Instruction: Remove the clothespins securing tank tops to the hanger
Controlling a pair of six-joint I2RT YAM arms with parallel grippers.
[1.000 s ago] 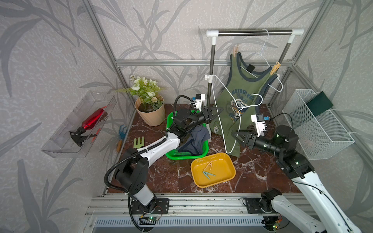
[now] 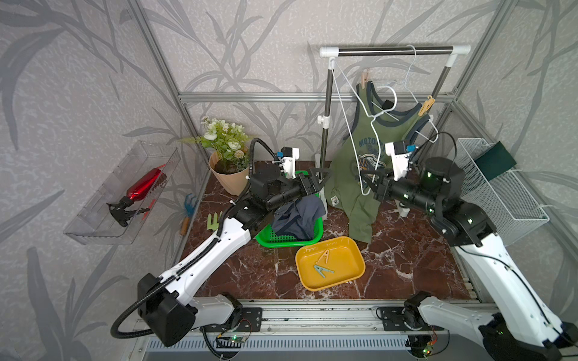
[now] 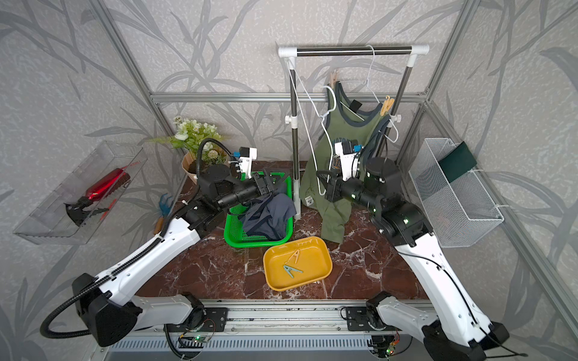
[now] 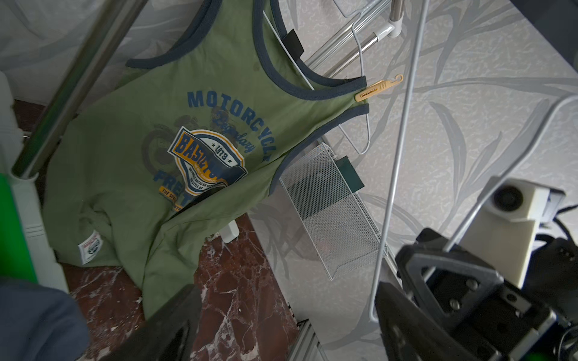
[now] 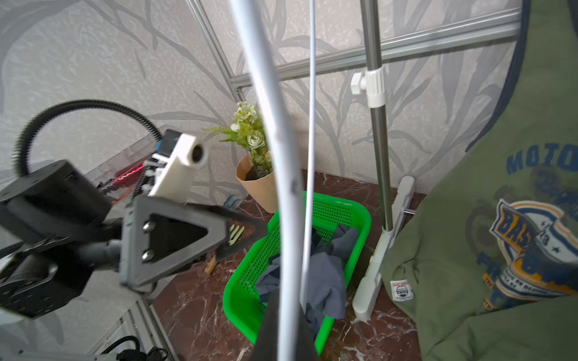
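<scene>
A green tank top hangs from a white hanger on the rack. One wooden clothespin clips its left strap, and a yellowish clothespin clips the right strap; the latter's tip shows in the left wrist view. In front of the shirt, my right gripper is shut on the lower end of an empty white hanger, whose thin wire rises from between its fingers. My left gripper is open and empty above the green basket. A dark grey garment lies in that basket.
The green basket stands behind a yellow tray holding two clothespins. The rack's metal post stands between my left gripper and the shirt. A wire basket is mounted at right; a potted plant stands at left.
My right gripper has risen, lifting the empty hanger up toward the rack's bar. The left gripper has shifted slightly left as its arm turned. The tank top still hangs with both clothespins on.
</scene>
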